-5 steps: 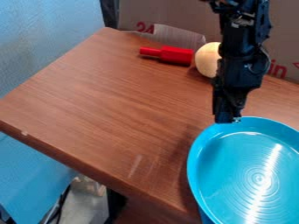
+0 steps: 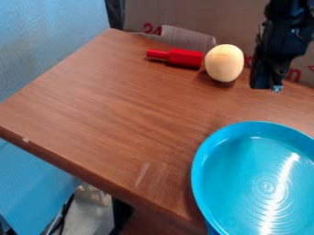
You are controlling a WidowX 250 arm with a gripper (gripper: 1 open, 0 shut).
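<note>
My gripper (image 2: pixel 267 81) hangs at the upper right, above the back of the wooden table, just right of a pale egg-shaped object (image 2: pixel 223 62). Its fingers point down; whether they are open or shut is too small to tell. A red cylinder with a thin handle (image 2: pixel 174 57) lies left of the egg. A blue plate (image 2: pixel 221 184) fills the lower right, apart from the gripper, with nothing visible on it.
A cardboard backdrop (image 2: pixel 185 14) stands behind the objects. The wooden table top (image 2: pixel 98 101) is clear on the left and middle. Its left edge drops toward a blue textured surface.
My gripper has moved up and to the right, away from the plate's rim toward the back, uncovering more of the egg. The egg and the red cylinder on the table look unmoved, but the plate has shifted slightly to the left.
</note>
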